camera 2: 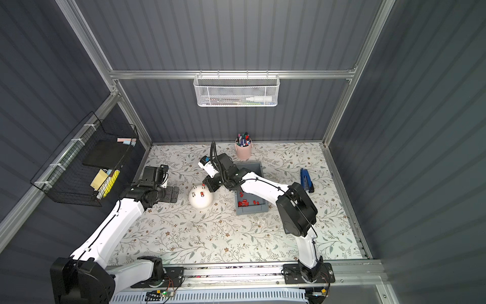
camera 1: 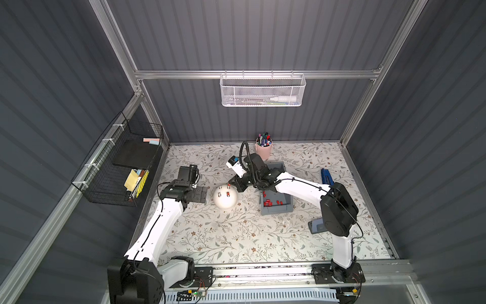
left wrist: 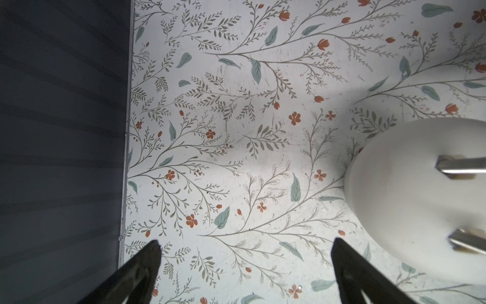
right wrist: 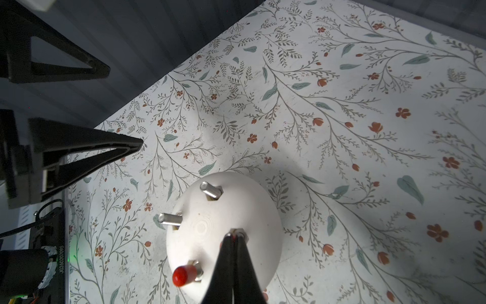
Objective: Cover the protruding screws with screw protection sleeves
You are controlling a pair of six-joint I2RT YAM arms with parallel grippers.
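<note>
A white dome (right wrist: 227,202) stands on the patterned table with metal screws sticking out. Two bare screws show in the right wrist view, an upper screw (right wrist: 210,190) and a left screw (right wrist: 170,219). A red sleeve (right wrist: 184,275) covers the screw at lower left. My right gripper is shut right at another screw, whose tip shows just behind the fingertips. A second speck of red (camera 1: 228,185) appears beside these fingertips; whether they grip it cannot be told. My left gripper is open left of the dome, nothing between its fingers.
A grey bin (camera 1: 277,210) holding several loose red sleeves sits right of the dome, partly under my right arm. A pink pen cup (camera 1: 263,151) stands behind, and a blue stapler (camera 2: 306,181) lies at the right. The front of the table is clear except for a flat grey-blue object at the right.
</note>
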